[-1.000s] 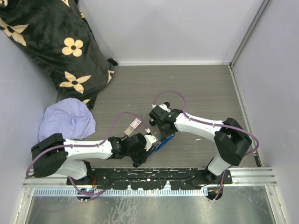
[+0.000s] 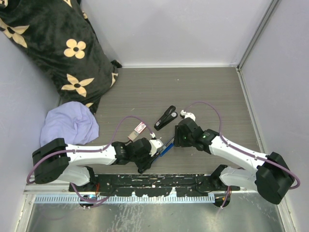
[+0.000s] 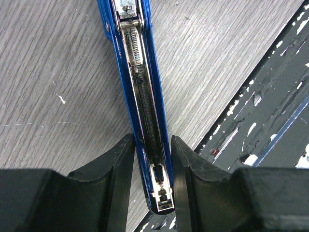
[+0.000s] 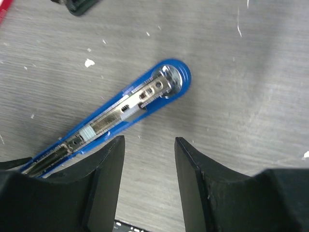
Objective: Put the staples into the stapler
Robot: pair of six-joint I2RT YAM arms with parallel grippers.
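Note:
The blue stapler [image 3: 159,96] lies opened out on the table, its metal channel and long spring exposed. My left gripper is shut on the blue stapler near one end, a finger against each side. In the right wrist view the stapler's rounded blue end [image 4: 184,77] and metal channel [image 4: 111,118] show; whether staples sit in the channel, I cannot tell. Above the table beside that end, my right gripper stands open with nothing between its fingers. From the top, both arms partly hide the stapler.
A small staple box [image 2: 140,127] and a brown block [image 2: 133,136] lie left of the stapler. A black stapler-like tool [image 2: 166,117] lies behind it. A lilac cloth [image 2: 70,123] and dark flowered fabric [image 2: 72,53] fill the left. The table's back half is clear.
My right gripper has moved right and toward the front, off the stapler's middle, uncovering the black tool. The left arm and blue stapler look unmoved.

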